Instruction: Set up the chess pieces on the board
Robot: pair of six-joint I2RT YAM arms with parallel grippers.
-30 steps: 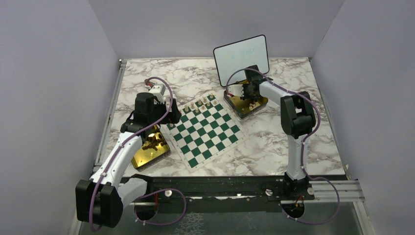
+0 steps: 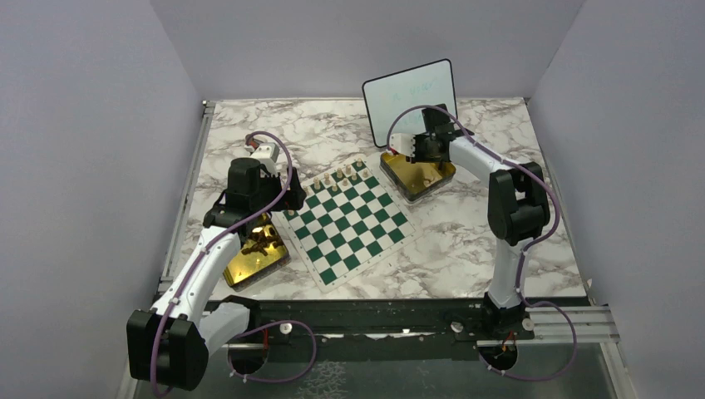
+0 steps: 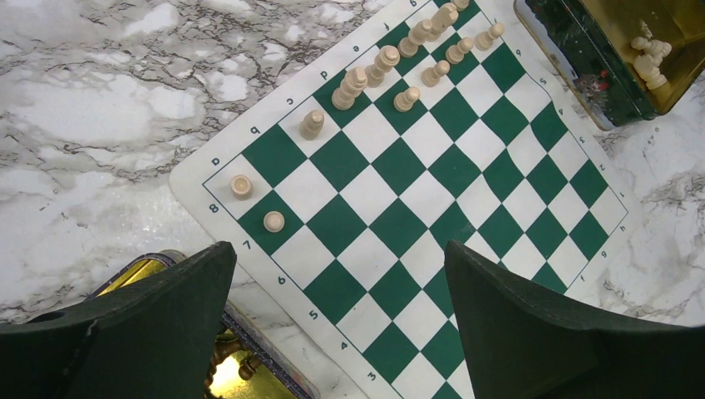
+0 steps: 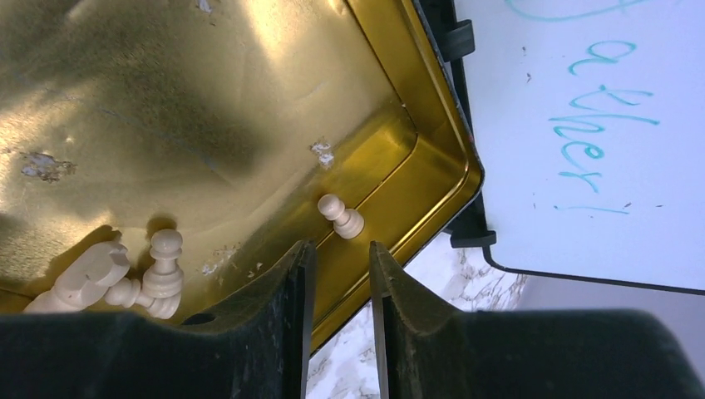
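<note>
The green-and-white board [image 3: 391,224] carries several white pieces along its far edge, among them a tall one [image 3: 349,87], and two near its left corner. My left gripper hangs open above the board's left part and a tin, holding nothing. My right gripper is open, its fingers fairly close together, over the right gold tin [image 4: 208,100]. Below it lie a small white piece [image 4: 341,216] near the tin's edge and several others [image 4: 163,283] at the left.
The left tin [image 2: 249,266] holds dark pieces. A whiteboard [image 2: 403,100] with writing stands behind the right tin. Marble table [image 2: 490,249] is bare at the front right.
My right gripper and arm have shifted slightly toward the back right over the tin. The left arm has stayed in place.
</note>
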